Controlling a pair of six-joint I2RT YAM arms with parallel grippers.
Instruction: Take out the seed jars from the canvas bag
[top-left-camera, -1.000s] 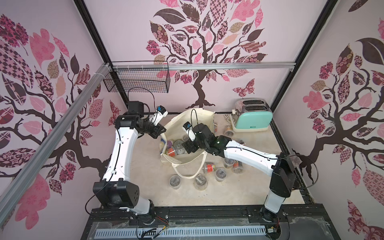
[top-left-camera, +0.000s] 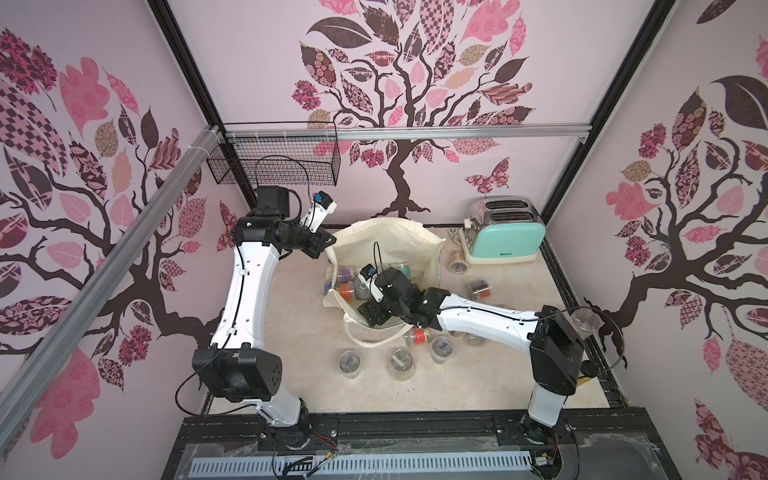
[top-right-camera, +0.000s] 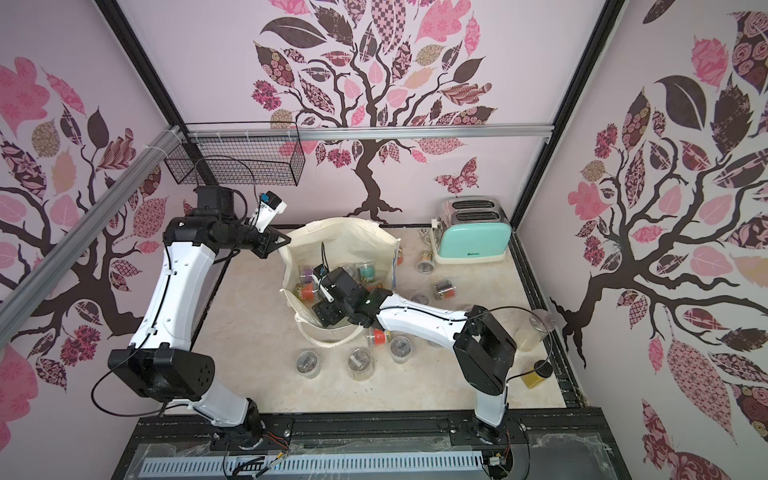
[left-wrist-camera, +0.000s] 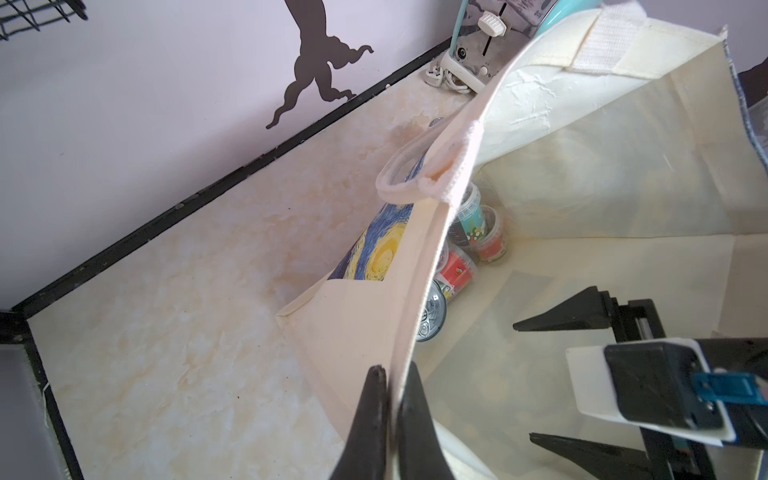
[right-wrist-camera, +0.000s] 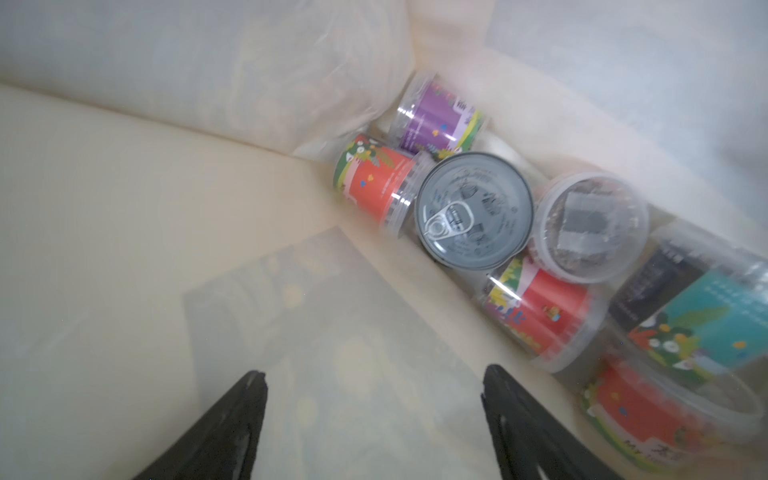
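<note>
The cream canvas bag (top-left-camera: 382, 233) stands mid-table. My left gripper is shut on its raised left rim. My right gripper is inside the bag, fingers apart with nothing between them. Ahead and to the right in the right wrist view lie seed jars: a purple one (right-wrist-camera: 440, 120), red ones (right-wrist-camera: 372, 172) (right-wrist-camera: 536, 308), a clear-lidded jar (right-wrist-camera: 588, 228) and a teal one (right-wrist-camera: 708, 320), beside a silver pull-tab can or jar lid (right-wrist-camera: 473, 209).
Several jars (top-left-camera: 349, 364) stand or lie in front of the bag and to its right. A mint toaster (top-left-camera: 502, 238) stands at the back right. A wire basket (top-left-camera: 272, 160) hangs at the back left. The table's left side is clear.
My left gripper has risen, lifting the bag's left rim and shifting the bag slightly. My right gripper has moved down and left, deeper into the bag.
</note>
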